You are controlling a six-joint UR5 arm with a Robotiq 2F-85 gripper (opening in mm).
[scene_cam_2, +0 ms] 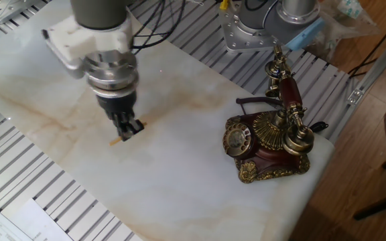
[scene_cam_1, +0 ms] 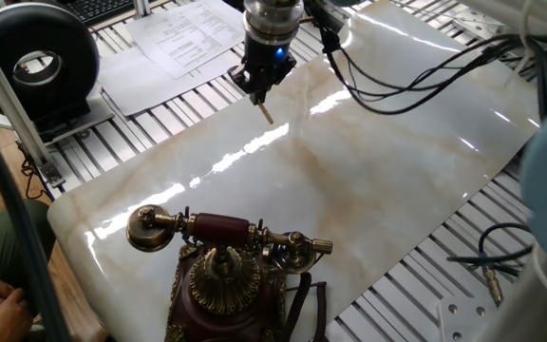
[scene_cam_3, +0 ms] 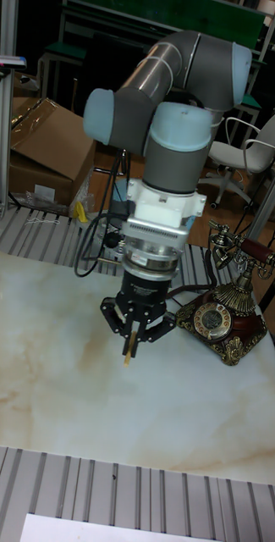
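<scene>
My gripper [scene_cam_3: 132, 341] is shut on a thin, light-brown stick [scene_cam_3: 127, 358], whose end pokes out below the fingers. In exterior view 1 the stick [scene_cam_1: 267, 116] points down and slightly right, clear of the phone. Exterior view 2 shows the stick [scene_cam_2: 116, 141] sticking out to the side of the gripper [scene_cam_2: 134, 132], over the marbled sheet. An old-style telephone [scene_cam_2: 267, 144], dark red with brass trim, stands on the sheet with its handset [scene_cam_2: 290, 92] in the cradle. Its rotary dial [scene_cam_2: 237, 140] faces the gripper's side, with open space between them.
The glossy marbled sheet [scene_cam_1: 368, 190] is bare apart from the phone. Papers [scene_cam_1: 174, 43] lie behind it on the slatted table. Black cables [scene_cam_1: 416, 90] hang beside the arm. A person's hands [scene_cam_1: 3, 309] show at the left edge.
</scene>
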